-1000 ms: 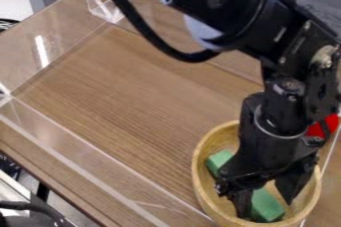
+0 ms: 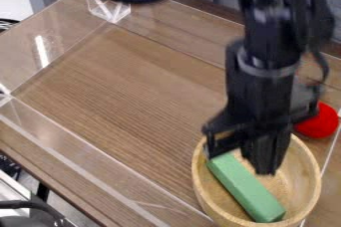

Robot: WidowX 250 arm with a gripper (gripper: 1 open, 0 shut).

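My black gripper is raised over a round wooden bowl at the lower right, blurred, so its fingers are hard to make out; nothing is held in it. A green block lies tilted along the bottom of the bowl, in clear view below the fingertips.
A red round object sits behind the bowl at the right. The wooden table is clear across the left and middle. A clear plastic item stands near the back left.
The fingers of my black gripper closed inside the wooden bowl but missed the green block. My gripper has risen out of the bowl, uncovering the green block, which remains inside.
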